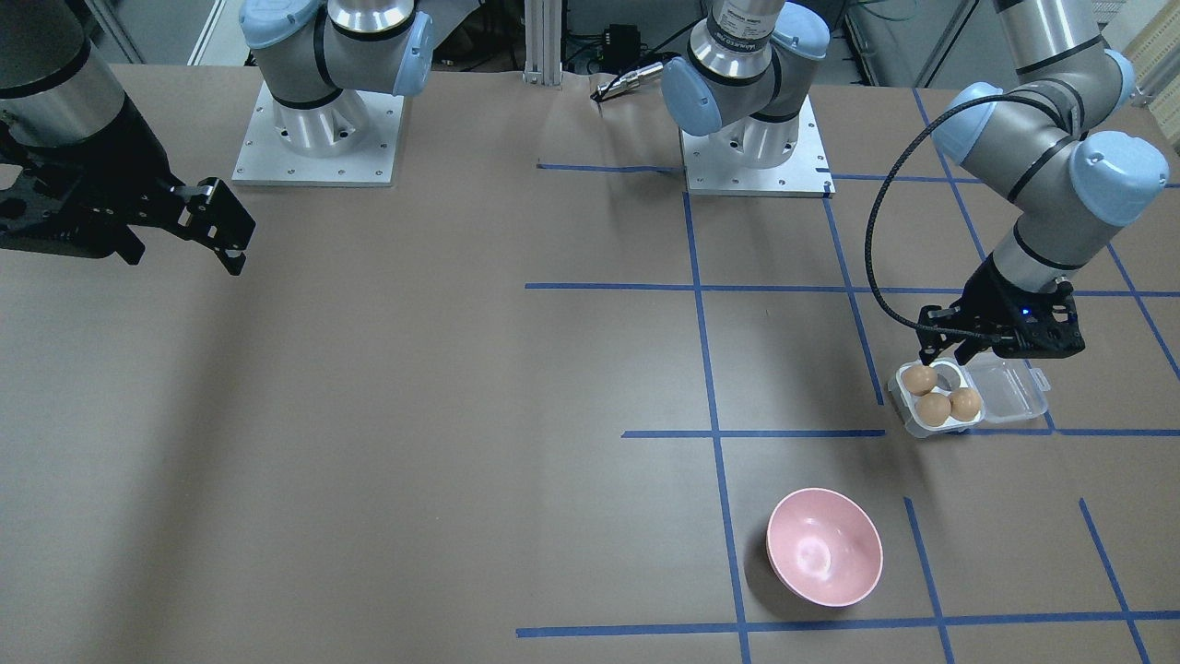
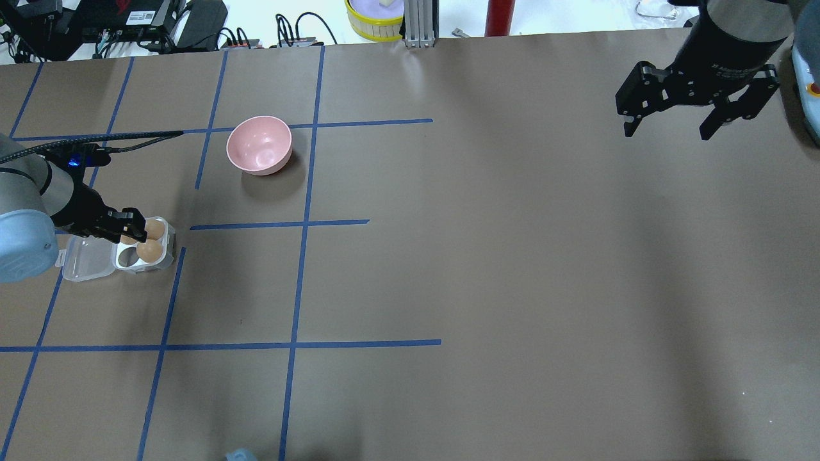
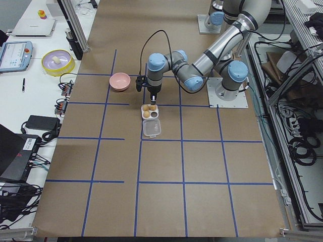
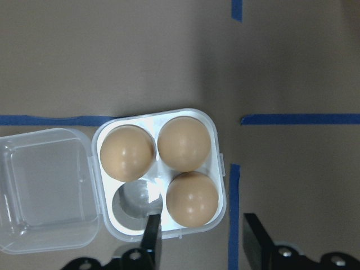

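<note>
A clear plastic egg box (image 4: 121, 230) lies on the table with its lid (image 4: 45, 191) open flat. Three brown eggs sit in it: one (image 4: 126, 152) upper left, one (image 4: 184, 143) upper right, one (image 4: 191, 198) lower right; the lower-left cup is empty. My gripper is open just above the box, no egg held, its fingers at the lower edge of the wrist view. In the front view a pink bowl (image 1: 824, 546) stands apart from the box, nearer the camera.
Another arm's black gripper (image 1: 210, 221) hangs at the left of the front view. More arm bases (image 1: 315, 164) stand at the back. The table between is clear, marked with blue tape lines.
</note>
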